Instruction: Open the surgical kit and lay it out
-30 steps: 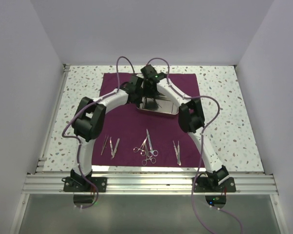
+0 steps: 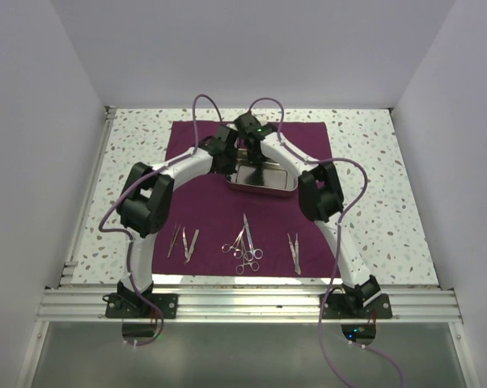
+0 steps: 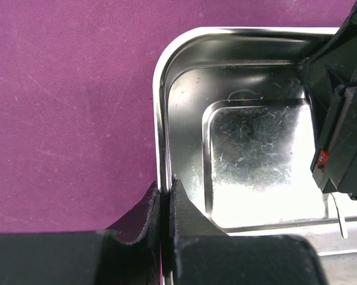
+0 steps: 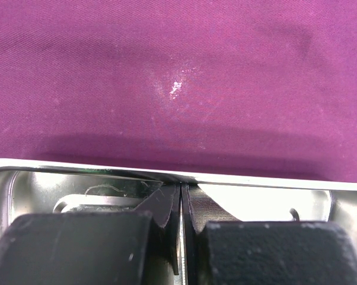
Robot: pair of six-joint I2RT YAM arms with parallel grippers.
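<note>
A steel tray (image 2: 264, 191) lies on the purple cloth, both arms over its far left part. In the left wrist view my left gripper is shut on the tray's side rim (image 3: 158, 107). Inside the tray, close to one wall, stands my right gripper, its fingers together; nothing clear shows between their tips. Beside it in the left wrist view, a thin metal piece (image 3: 340, 221) pokes out; the rest is hidden. Tweezers (image 2: 174, 240) and scalpel-like tools (image 2: 192, 245) lie at left, scissors-type instruments (image 2: 243, 250) in the middle, another pair (image 2: 295, 252) at right.
The purple cloth (image 2: 207, 206) is bare between the tray and the instrument row. Speckled tabletop (image 2: 381, 194) surrounds it, clear on both sides. Both arms sit close together above the tray, their cables looping overhead.
Over the last second the right arm and the tray have shifted very slightly. The dark right gripper's outline over the tray differs a little. The laid-out instruments have not moved.
</note>
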